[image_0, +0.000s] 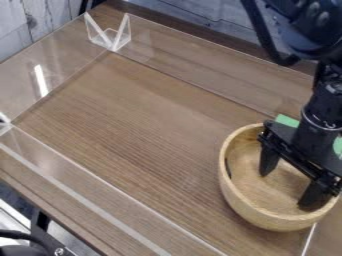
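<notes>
My black gripper (294, 168) reaches down from the upper right into a tan, round bowl (267, 208) at the lower right of the table. It stands open, its two dark fingers spread inside the bowl, one toward the middle-left and one at the right. The bowl's floor between them looks bare.
A green object (286, 130) lies behind the gripper at the right, partly hidden. A clear plastic stand (110, 32) is at the back left. The wooden table (120, 120) is clear across its middle and left.
</notes>
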